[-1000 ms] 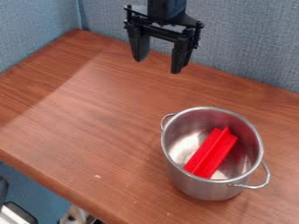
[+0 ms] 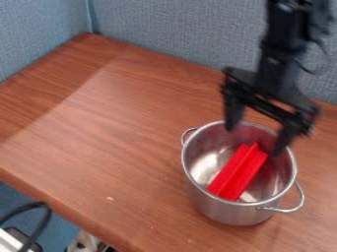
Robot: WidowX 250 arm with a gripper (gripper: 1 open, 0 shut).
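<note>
A steel pot (image 2: pixel 211 202) with two side handles stands at the right of the wooden table, with red bar-shaped pieces (image 2: pixel 237 169) lying inside it. My dark gripper (image 2: pixel 263 118) is over the back part of the pot, motion-blurred, its fingers apart and open, with nothing visible between them.
The wooden table (image 2: pixel 99 118) is clear to the left and behind the pot. A grey padded wall (image 2: pixel 171 34) runs along the back. Black cables (image 2: pixel 20 221) hang off the near left edge.
My gripper has moved right, toward the camera and down, from the back middle of the table to over the pot. The pot and red pieces look unmoved.
</note>
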